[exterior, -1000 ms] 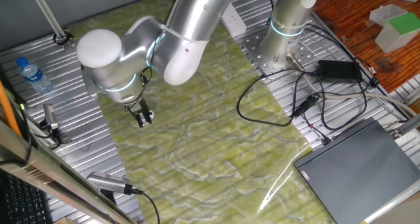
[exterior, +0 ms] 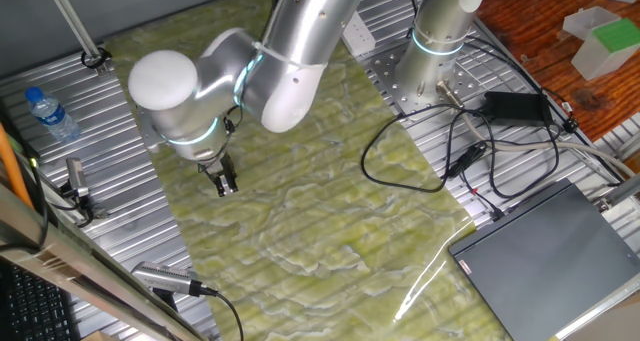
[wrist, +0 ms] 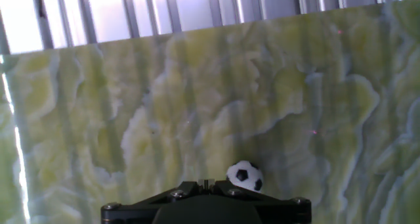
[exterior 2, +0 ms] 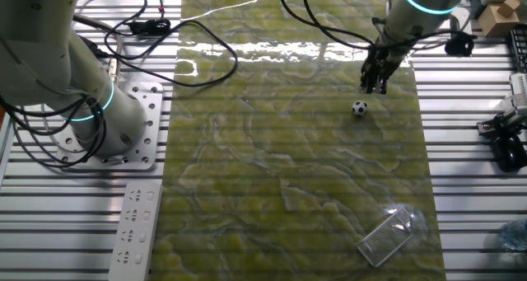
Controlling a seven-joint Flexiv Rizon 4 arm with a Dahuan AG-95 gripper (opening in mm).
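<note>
A small black-and-white toy football [exterior 2: 360, 109] rests on the green marbled sheet. My gripper [exterior 2: 373, 88] hangs near it, with its tips just above the ball in exterior view 2. Seen from the wrist, the gripper is shut, and nothing shows between its fingers. The ball [wrist: 245, 176] appears to the right of the tips there, its lower edge partly covered by the gripper. Exterior view 1 shows the gripper [exterior: 226, 189] over the left part of the sheet; the ball cannot be made out in that view.
A flat metal grater [exterior 2: 385, 236] lies near one edge of the sheet. A black cable [exterior: 405, 188] loops onto the sheet from the base side. A closed laptop [exterior: 545, 266] and a water bottle [exterior: 52, 115] stand at the sides. Much of the sheet's middle is bare.
The arm's wrist and gripper have shifted a little to the right in exterior view 1. The two fingers look closer together now than a second ago. Nothing else has visibly moved.
</note>
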